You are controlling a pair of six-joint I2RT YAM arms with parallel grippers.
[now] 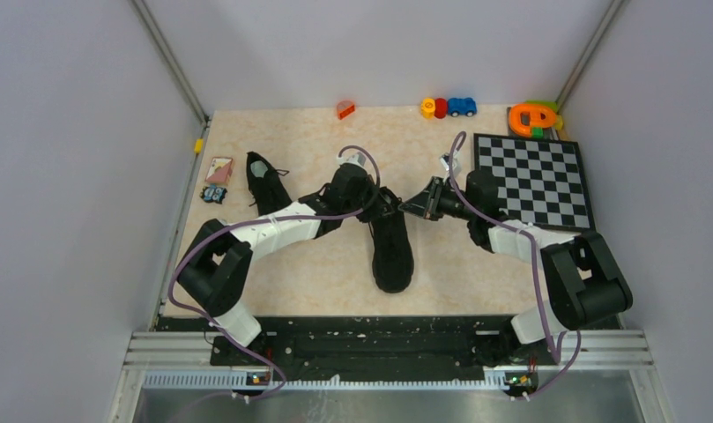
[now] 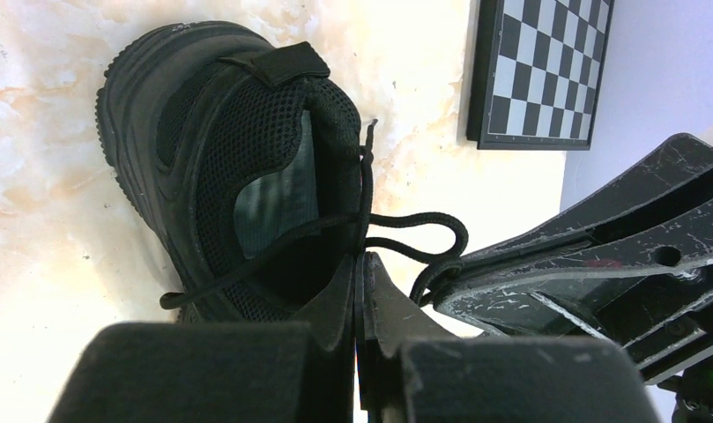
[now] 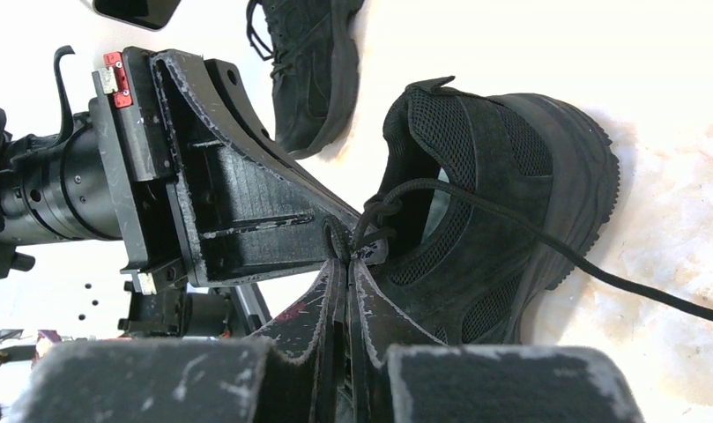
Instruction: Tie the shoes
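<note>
A black shoe (image 1: 391, 256) lies in the middle of the table, both grippers meeting over its collar. In the left wrist view, my left gripper is shut, fingertips at a black lace (image 2: 423, 220) that crosses the shoe opening. My right gripper is also shut, its tips at looped lace strands beside the left gripper; whether either grips lace firmly I cannot tell. A long lace end trails rightward over the shoe in the right wrist view. The other black shoe (image 1: 264, 183) lies at the back left.
A checkerboard (image 1: 529, 176) is at the right. Toys line the back edge, including a blue car (image 1: 461, 107) and an orange piece (image 1: 531, 115). Small items (image 1: 219, 170) lie at the left edge. The front middle beside the shoe is clear.
</note>
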